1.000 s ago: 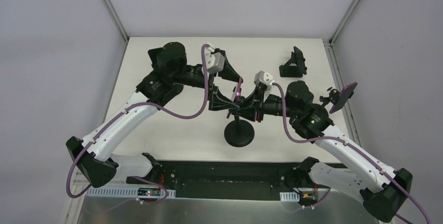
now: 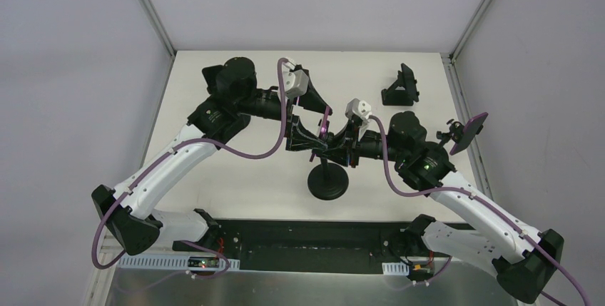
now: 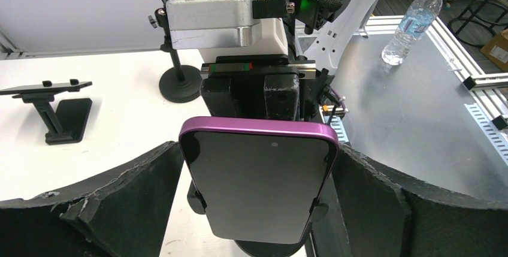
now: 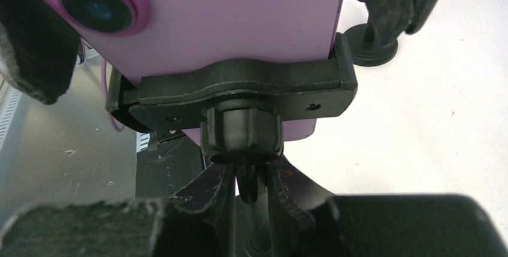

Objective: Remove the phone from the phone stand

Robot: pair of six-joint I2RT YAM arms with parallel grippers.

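Note:
A purple phone [image 3: 258,179] sits in a black clamp stand [image 4: 239,83] at the table's centre, its round base [image 2: 327,185] below. My left gripper is open, its fingers on either side of the phone's top end; whether they touch it I cannot tell. My right gripper [image 2: 333,150] is at the stand from the right, under the clamp's back, its fingers low around the knob and stem [image 4: 245,179]; whether they grip it is unclear.
A second black stand [image 2: 399,88] stands at the back right of the white table. A further round-based stand [image 3: 180,84] and a water bottle [image 3: 407,26] appear in the left wrist view.
My left arm has shifted very slightly right in the top view. The phone and stand look essentially unchanged.

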